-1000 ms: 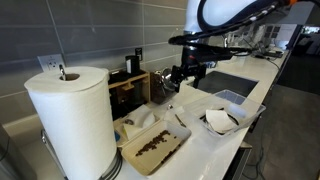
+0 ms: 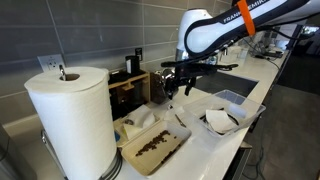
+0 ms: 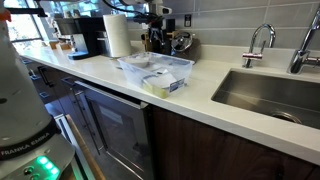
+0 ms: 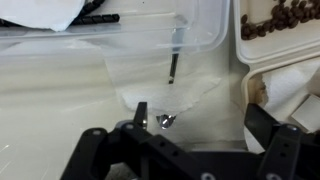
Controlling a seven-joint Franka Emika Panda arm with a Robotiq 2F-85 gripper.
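Note:
My gripper (image 2: 180, 84) hangs over the counter with its fingers wide apart, and nothing is between them. In the wrist view its dark fingers (image 4: 262, 128) stand at the left and right of the lower edge. Below the gap lies a small shiny metal piece (image 4: 166, 121), by the edge of a white paper sheet (image 4: 165, 88). A thin dark-tipped tool (image 4: 174, 66) lies on that sheet, its upper part seen through the clear bin's wall. Dark brown bits lie in a beige tray (image 2: 141, 164).
A clear plastic bin (image 3: 185, 68) holds white items and stands near the counter's front edge. A paper towel roll (image 2: 72, 125) stands at the left. A wooden rack (image 2: 127, 95) lines the wall, with a sink (image 3: 275, 95) farther along.
The arm has shifted slightly left and the gripper has come lower over the counter. The tray, bin and towel roll have stayed where they were.

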